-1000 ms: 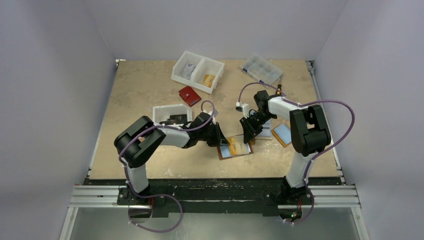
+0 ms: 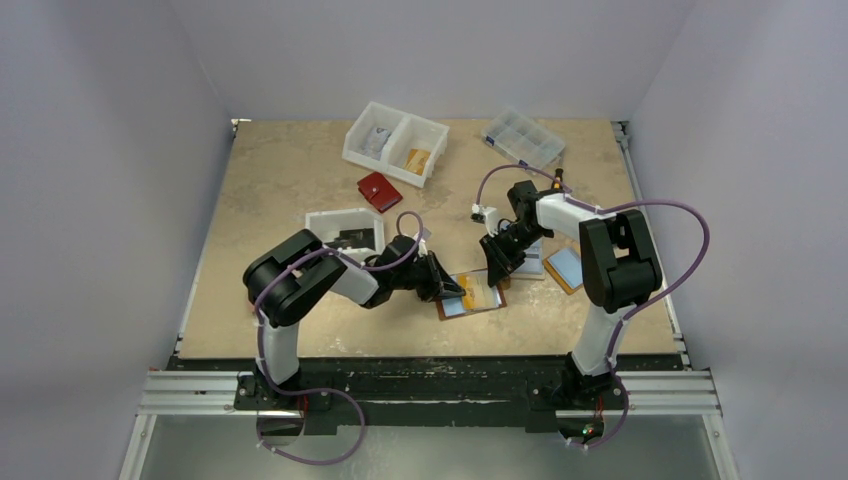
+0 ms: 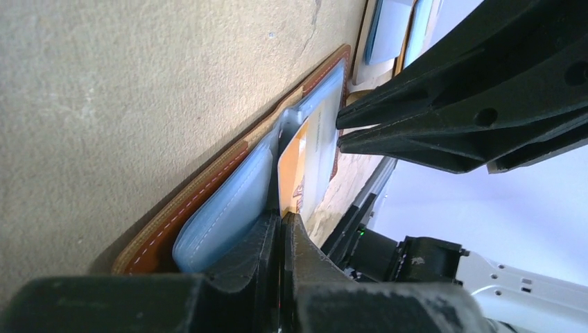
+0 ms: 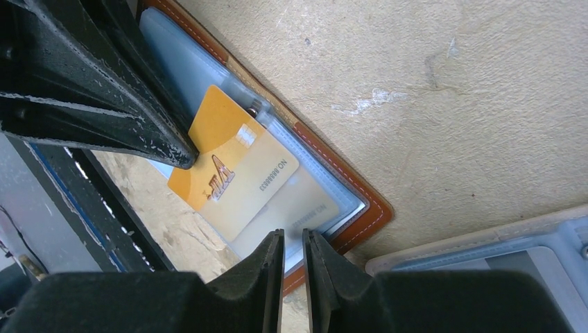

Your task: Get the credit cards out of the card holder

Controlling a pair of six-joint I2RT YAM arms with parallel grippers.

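The card holder (image 2: pixel 453 309) lies open near the table's front, brown-edged with clear bluish sleeves. An orange-and-cream card (image 4: pixel 243 170) sticks partly out of a sleeve, slanted across the holder. My left gripper is shut on this card's orange end; the pinched edge is hidden by the fingers. Under clear plastic beside it lies a paler card (image 4: pixel 298 208). At the holder's right edge, my right gripper points down with its fingers slightly apart; the brown border (image 4: pixel 367 211) shows behind them, and no card sits between the tips.
Behind the right arm lies another bluish sleeved item (image 4: pixel 555 263), with an orange-edged one (image 2: pixel 567 268) farther right. A white two-part bin (image 2: pixel 404 130), a red wallet (image 2: pixel 379 192), a white box (image 2: pixel 345 221) and a clear organizer (image 2: pixel 524 138) stand farther back. At the front-left of the table, a reddish-brown item is mostly hidden under the left arm.
The card has slid slightly toward my right gripper, which has stayed nearly still.
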